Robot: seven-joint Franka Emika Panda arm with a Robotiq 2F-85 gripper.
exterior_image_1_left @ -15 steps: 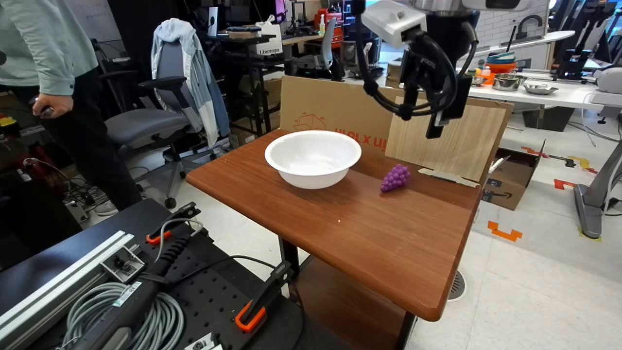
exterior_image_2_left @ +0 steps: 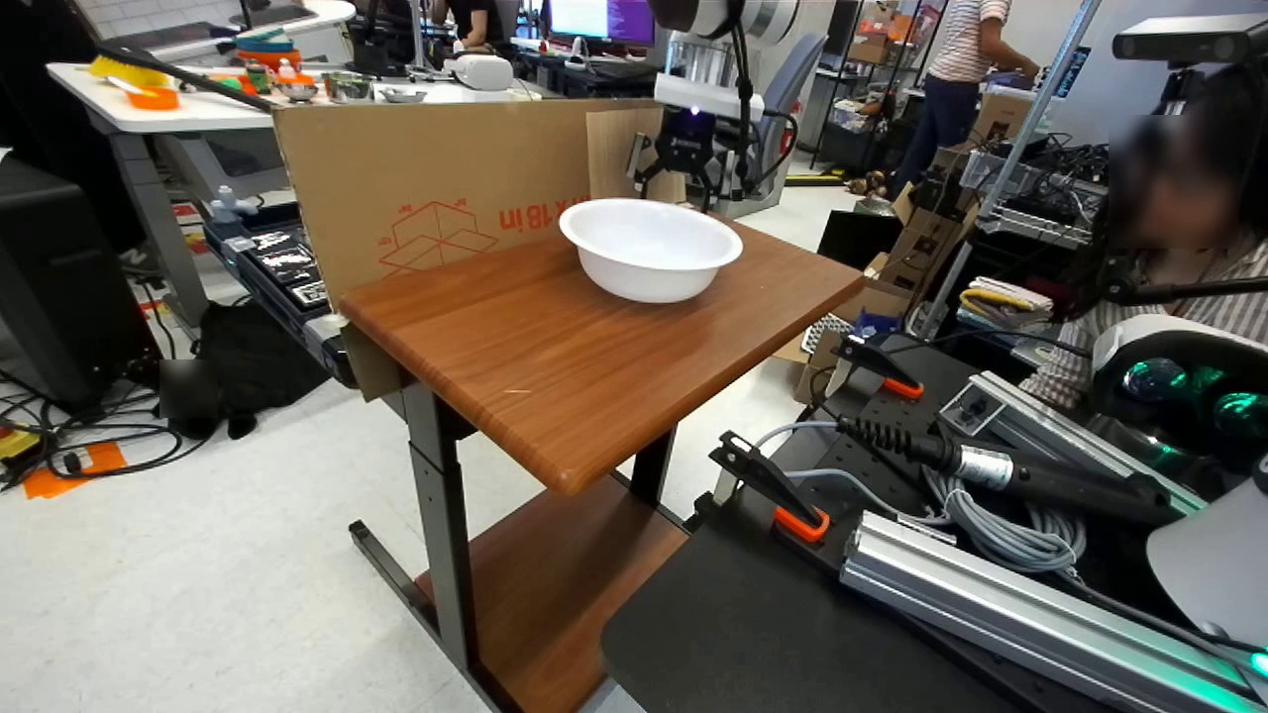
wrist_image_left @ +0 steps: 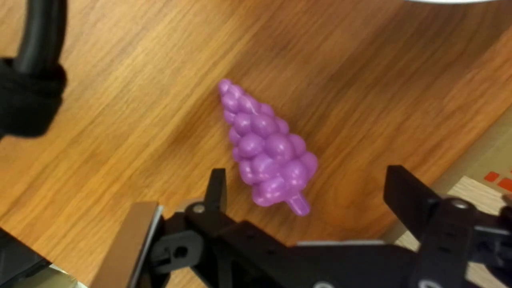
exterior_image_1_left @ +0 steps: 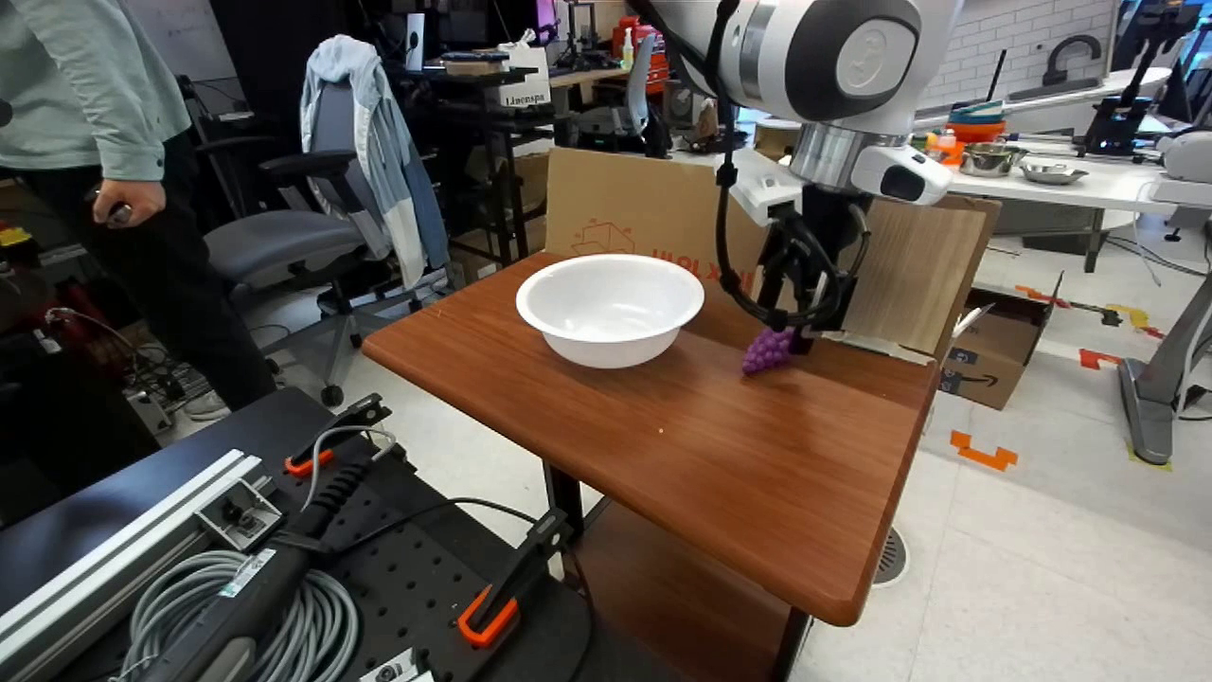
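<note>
A purple toy grape bunch (wrist_image_left: 271, 149) lies on the wooden table (exterior_image_1_left: 682, 455), its stem pointing toward my gripper in the wrist view. The fingers stand wide open, one finger (wrist_image_left: 217, 189) to the left of the stem end and the other well to the right, with neither touching the grapes. From exterior view 1, the gripper (exterior_image_1_left: 784, 324) is low over the table and partly covers the grapes (exterior_image_1_left: 767, 351). The bowl (exterior_image_2_left: 650, 244) hides the grapes in exterior view 2.
A white bowl (exterior_image_1_left: 610, 309) sits on the table, left of the grapes in exterior view 1. Cardboard (exterior_image_1_left: 648, 210) and a wood-grained panel (exterior_image_1_left: 909, 273) stand along the back edge, close behind the gripper. The table's front half is bare.
The arm has come down and slightly left from above the back of the table, bringing the open gripper to the grapes. Grapes and bowl have stayed in place.
</note>
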